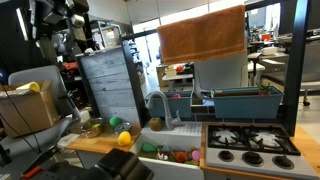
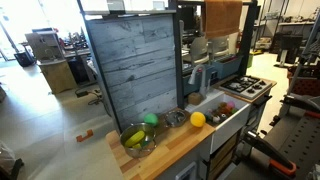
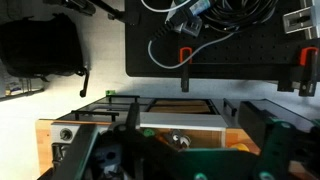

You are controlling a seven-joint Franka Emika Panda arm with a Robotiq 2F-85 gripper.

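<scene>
My gripper stands open over the edge of a black table, with nothing seen between its dark fingers. The arm [image 1: 60, 45] is raised at the upper left of the first exterior view, well above the counter [image 2: 165, 157]. On that counter are a metal bowl [image 2: 137, 141] with yellow-green contents, a green round thing [image 2: 151, 119], a yellow ball [image 2: 198, 119] and a smaller metal strainer or bowl [image 2: 176, 118]. Several colourful items lie in the sink [image 1: 148, 148]. The gripper is far from all of these.
A faucet [image 1: 158, 105] rises behind the sink, and a gas stove [image 1: 253, 145] stands to its right. An orange towel [image 1: 203, 33] hangs above a blue rack [image 1: 222, 107]. A grey panel [image 2: 135, 70] backs the counter. Cables and orange-handled clamps [image 3: 185, 56] occupy the black table [image 3: 225, 80].
</scene>
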